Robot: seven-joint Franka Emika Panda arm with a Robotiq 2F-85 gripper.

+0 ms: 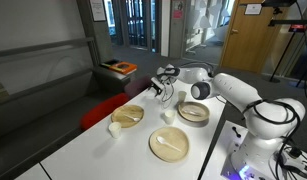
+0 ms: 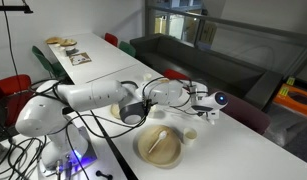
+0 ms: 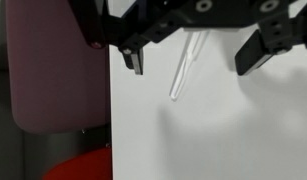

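A thin pale, see-through utensil handle lies on the white table in the wrist view, and its upper part runs out of sight under the gripper body. My gripper stands open above it, a dark finger well to either side and neither touching the handle. In exterior view 1 the gripper is over the far end of the table, close to the edge by the sofa. Exterior view 2 shows the gripper low over the tabletop.
A round tan plate holds a white utensil. Other tan plates and several cups, including a white cup, stand around the table. Red and dark chairs and a dark sofa border it.
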